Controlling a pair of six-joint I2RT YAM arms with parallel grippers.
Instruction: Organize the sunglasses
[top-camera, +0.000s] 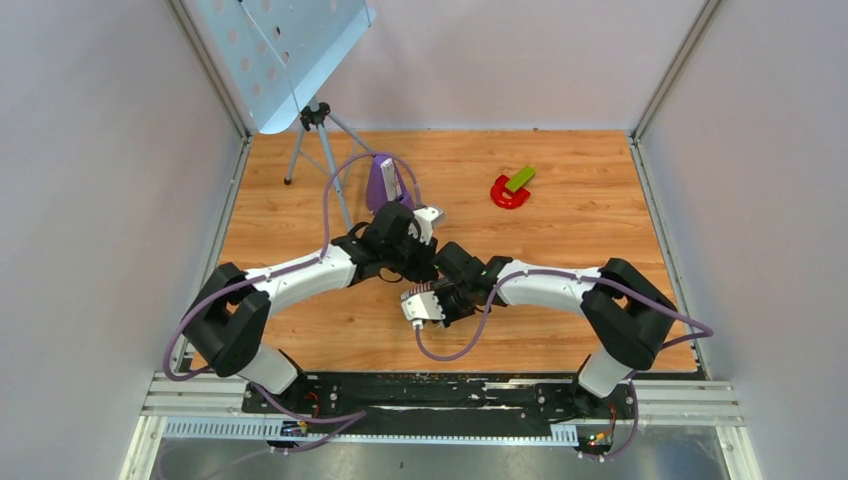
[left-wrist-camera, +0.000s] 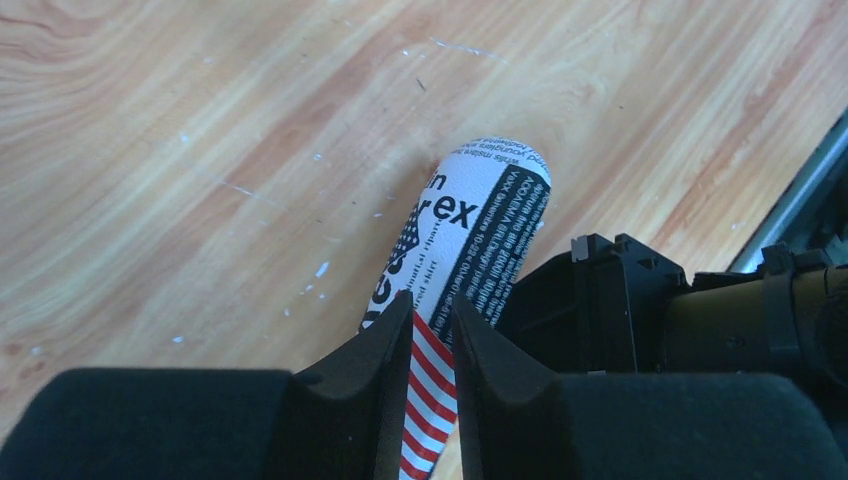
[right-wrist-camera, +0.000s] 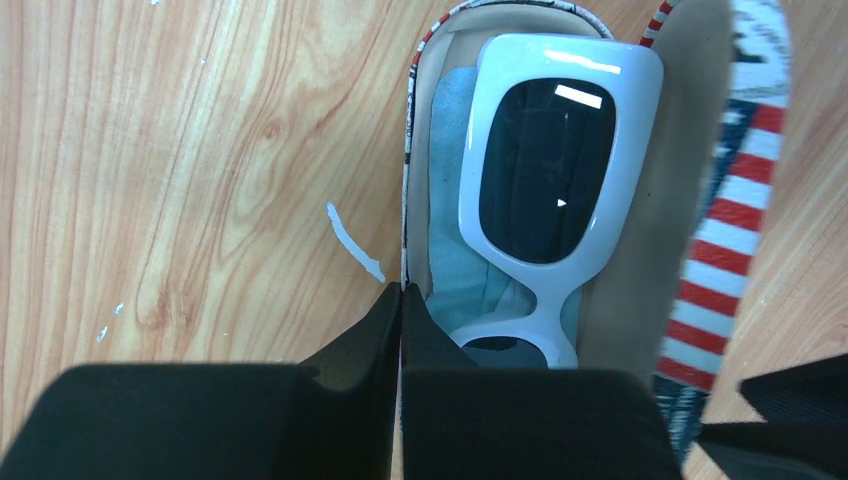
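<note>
An open glasses case (right-wrist-camera: 625, 250), flag-striped outside with grey lining, lies at table centre, mostly hidden by the arms from above. White sunglasses (right-wrist-camera: 550, 170) rest inside on a blue cloth. My left gripper hovers over the printed lid (left-wrist-camera: 460, 210), its fingertips slightly apart at the striped part; whether they touch it is unclear. My right gripper is shut at the case's near long rim, nothing clearly between its fingertips. In the top view both wrists meet over the case.
A purple metronome (top-camera: 385, 185) and a tripod (top-camera: 330, 160) stand at back left. A red piece (top-camera: 505, 200) and green block (top-camera: 520, 178) lie at back right. The table's sides are clear.
</note>
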